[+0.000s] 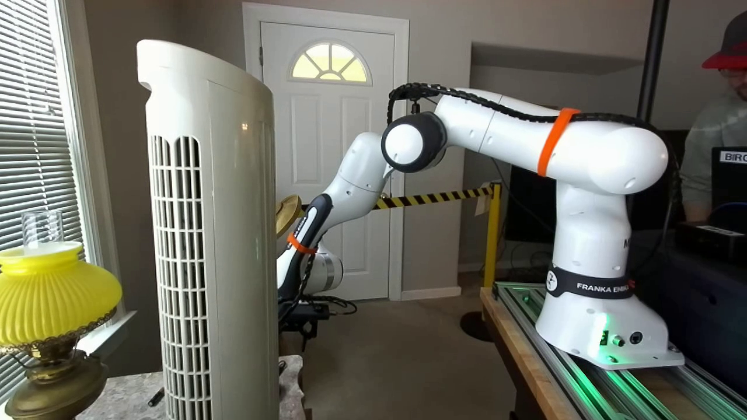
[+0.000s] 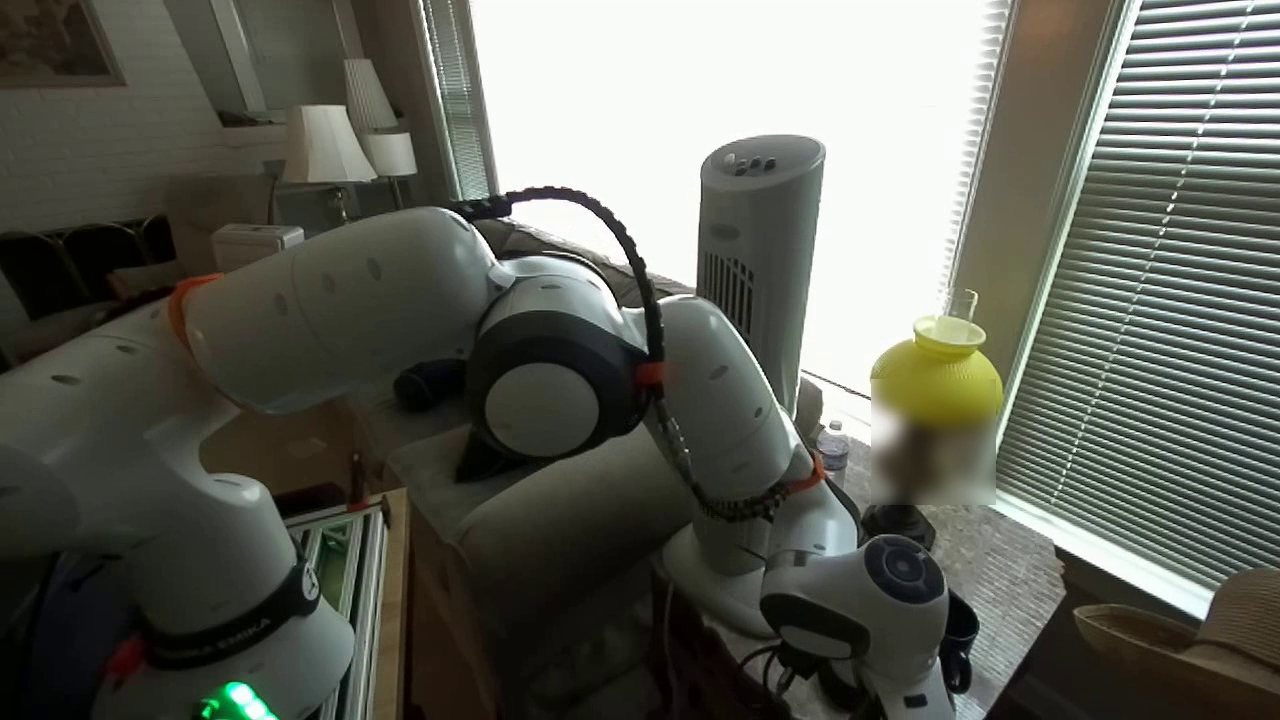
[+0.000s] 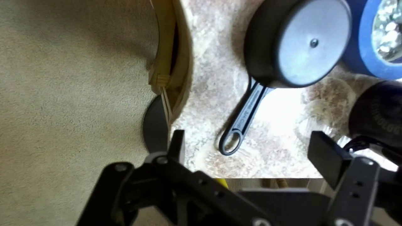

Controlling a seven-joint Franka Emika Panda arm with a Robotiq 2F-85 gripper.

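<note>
My gripper is open in the wrist view, with its black fingers wide apart and nothing held. Beyond the fingertips, a black handle with a ring end lies on the mottled tabletop. It runs under or up to a dark round vessel with a grey disc-like face; how the two are joined is hidden. In exterior view 1 the gripper is partly behind the tower fan. The arm's wrist hangs over the table in exterior view 2, the fingertips out of frame.
Right of the vessel are a blue ring-shaped object with shiny contents and a dark mug. A yellow-shaded lamp and a water bottle stand farther along the table. The table's edge drops to carpet.
</note>
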